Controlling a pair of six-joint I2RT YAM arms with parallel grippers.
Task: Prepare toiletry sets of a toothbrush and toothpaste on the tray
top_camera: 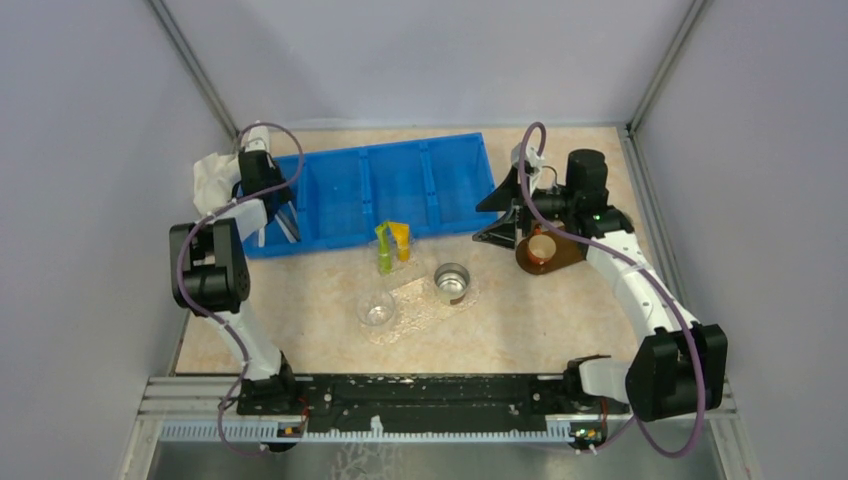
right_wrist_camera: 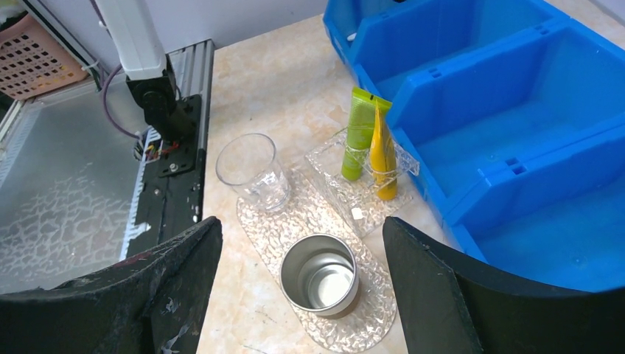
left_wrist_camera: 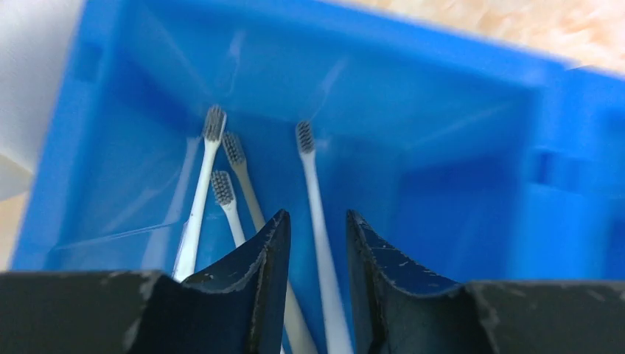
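Note:
My left gripper is open, pointing down into the left end compartment of the blue organizer. Several white-handled toothbrushes (left_wrist_camera: 320, 243) lie there, one in line with the gap between its fingers. A green tube (right_wrist_camera: 359, 125) and a yellow tube (right_wrist_camera: 382, 158) stand in a clear holder (right_wrist_camera: 332, 188) in front of the organizer. A glass (right_wrist_camera: 250, 166) and a steel cup (right_wrist_camera: 318, 273) stand on a textured mat (top_camera: 420, 320). My right gripper (top_camera: 480, 225) is open above the table, right of the organizer, with nothing between its fingers.
The other compartments (top_camera: 395, 185) of the organizer look empty. A brown board (top_camera: 570, 255) with a round object (top_camera: 540, 250) lies under the right arm. White cloth-like material (top_camera: 210, 180) sits at the far left. The table front is clear either side of the mat.

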